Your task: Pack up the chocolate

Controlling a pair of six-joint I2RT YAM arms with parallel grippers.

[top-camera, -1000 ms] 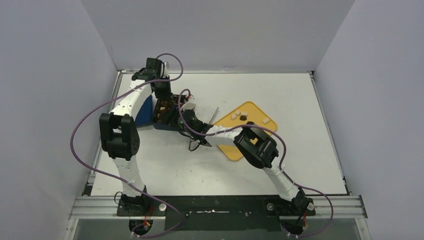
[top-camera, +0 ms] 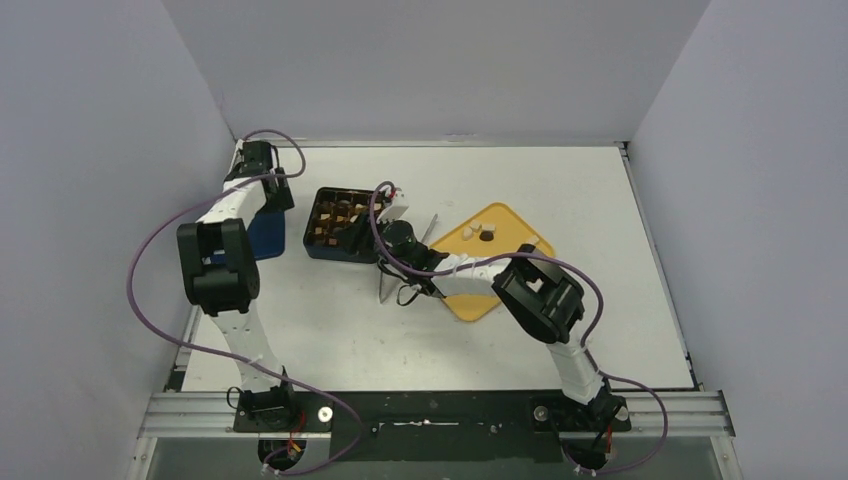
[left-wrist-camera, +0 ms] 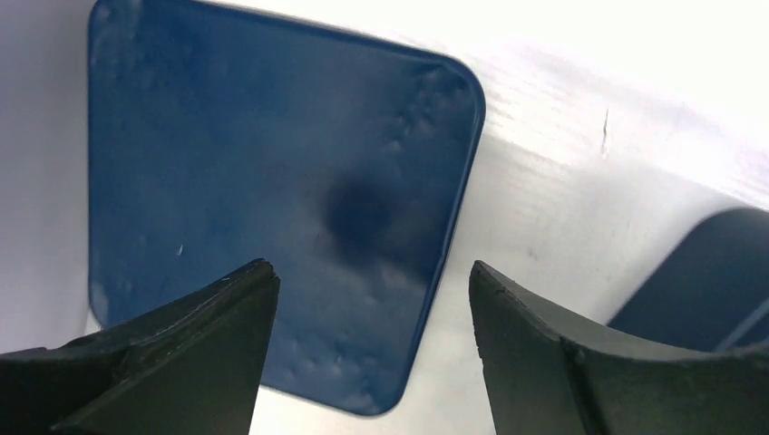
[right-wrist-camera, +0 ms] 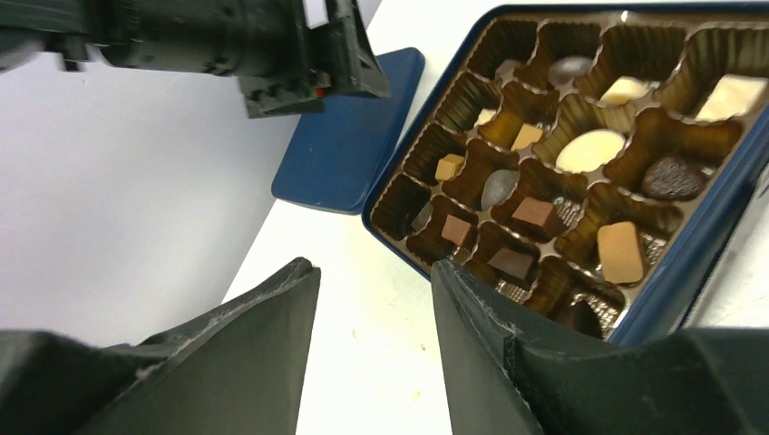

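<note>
A dark blue box (right-wrist-camera: 703, 236) holds a gold tray of chocolates in compartments, brown, caramel and white pieces, left of centre in the top view. My left gripper is open above a blue lid (left-wrist-camera: 272, 136) lying left of the box, nothing between its fingers. My right gripper is part open at the box's front side, its fingers apart and nothing seen between them.
A yellow tray (top-camera: 476, 310) with several loose pieces lies right of the box, partly under my right arm. Pale strips lie beside the box. The table's right and front are clear. Walls border the sides and back.
My left gripper has moved left from over the box to over the lid. My right gripper has shifted slightly right.
</note>
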